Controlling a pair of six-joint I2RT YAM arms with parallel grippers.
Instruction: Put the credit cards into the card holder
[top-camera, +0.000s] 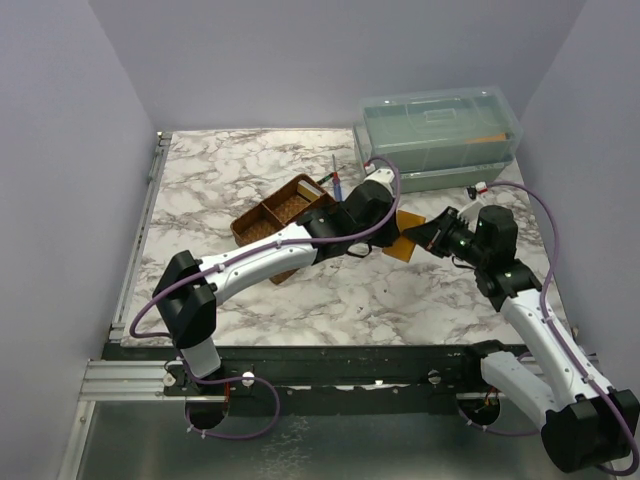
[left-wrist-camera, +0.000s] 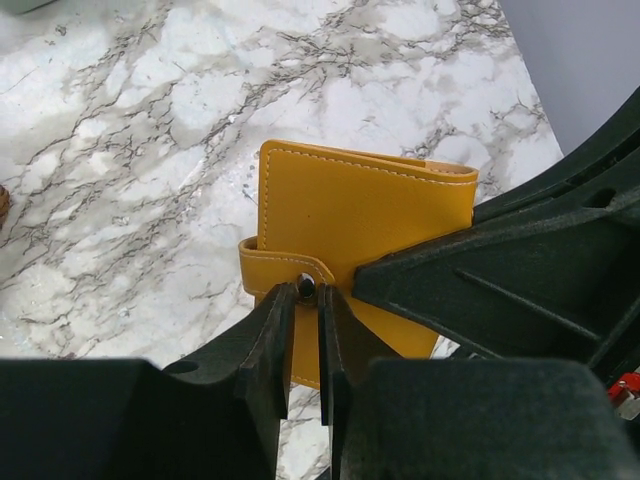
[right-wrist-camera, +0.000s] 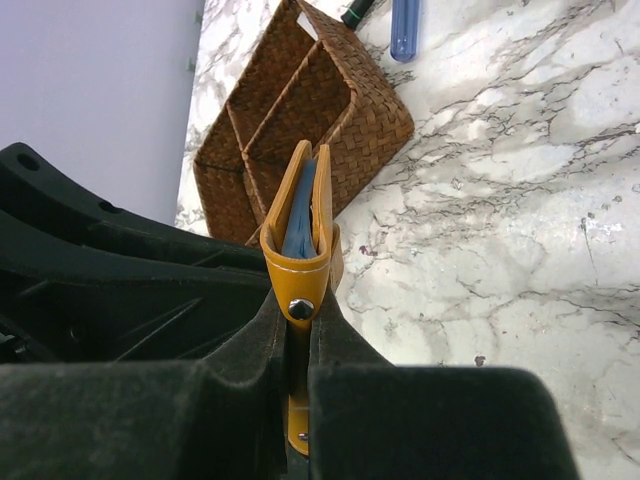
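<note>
An orange card holder (left-wrist-camera: 365, 200) stands tilted between my two grippers, above the table. The right gripper (top-camera: 428, 234) is shut on it. Seen edge-on in the right wrist view, the holder (right-wrist-camera: 322, 195) has a blue card (right-wrist-camera: 300, 222) between its walls. A strap (right-wrist-camera: 297, 272) with a metal snap spans this edge. My left gripper is at the snap (left-wrist-camera: 306, 287) on the strap's end, its fingertips a narrow gap apart. Whether they touch the strap is hard to tell. No loose cards show on the table.
A brown woven basket (top-camera: 275, 212) with compartments stands behind the left arm. Pens (top-camera: 337, 188) lie by its right corner. Clear plastic boxes (top-camera: 440, 130) fill the back right. The front table is free.
</note>
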